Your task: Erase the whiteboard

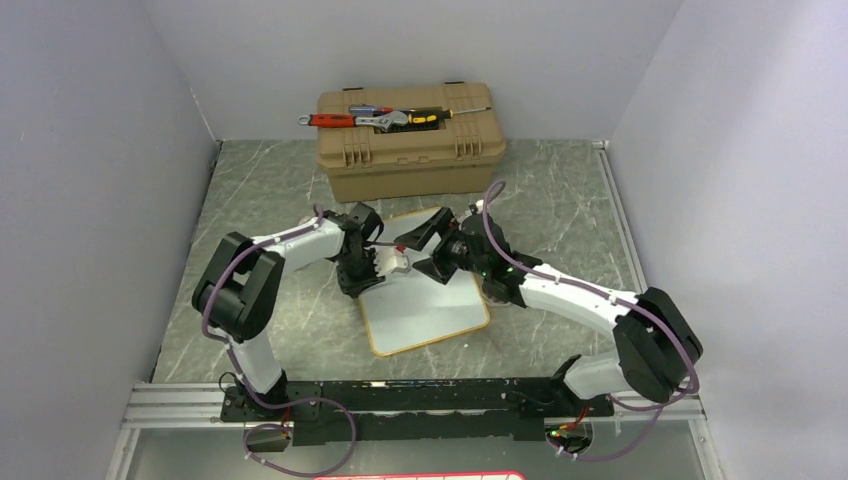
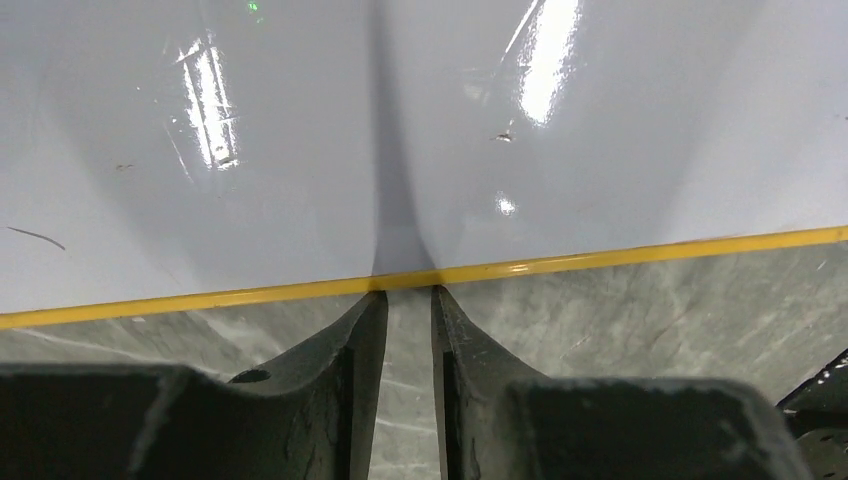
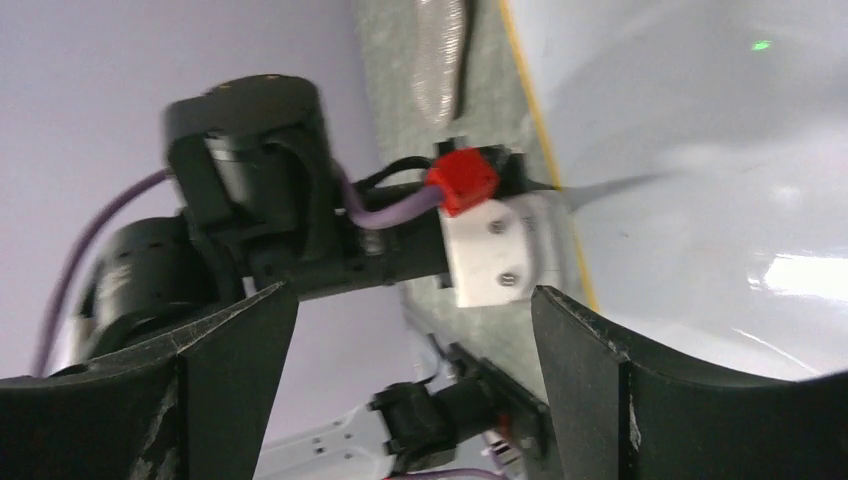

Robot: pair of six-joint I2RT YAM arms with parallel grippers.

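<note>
The whiteboard (image 1: 430, 325), white with a yellow rim, lies slightly turned on the grey table. Small dark marks and a short dark stroke (image 2: 36, 238) show on its surface. My left gripper is at the board's left rim, its fingertips a narrow gap apart. Whether the rim is between them I cannot tell. Over the board's upper right part, my right gripper (image 1: 426, 251) has its fingers well apart. Only background and the left arm show between its fingers in the right wrist view. No eraser can be made out.
A tan toolbox (image 1: 410, 180) stands behind the board with tools on its lid, including a red-handled wrench (image 1: 335, 121). A grey elongated object (image 3: 440, 60) lies beside the board's left side. Bare table lies at the far right.
</note>
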